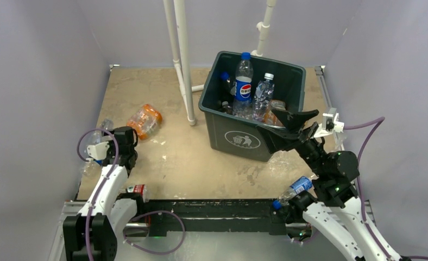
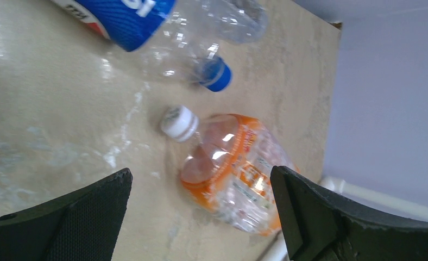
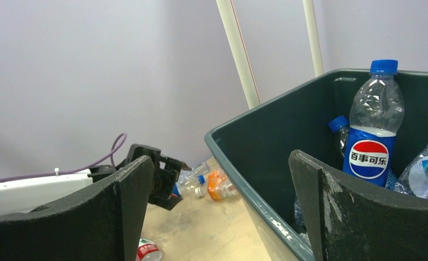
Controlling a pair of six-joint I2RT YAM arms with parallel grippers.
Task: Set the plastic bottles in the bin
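Observation:
My left gripper (image 1: 119,140) hangs open over the bottles at the left of the board; its wrist view shows a crumpled orange-label bottle (image 2: 233,174) with white cap, a clear blue-capped bottle (image 2: 179,49) and a blue-label bottle (image 2: 130,16), none between the fingers. My right gripper (image 1: 288,128) is open at the front rim of the green bin (image 1: 233,147), which holds several bottles, including a tall Pepsi bottle (image 3: 370,136). A blue-label bottle (image 1: 293,190) lies at the front right, and a red-label bottle (image 1: 138,190) at the front left.
White pipes (image 1: 184,65) stand behind, left of the bin. Grey walls enclose the board (image 1: 174,168), which is clear in its middle. A purple cable (image 1: 163,250) loops in front of the board's edge.

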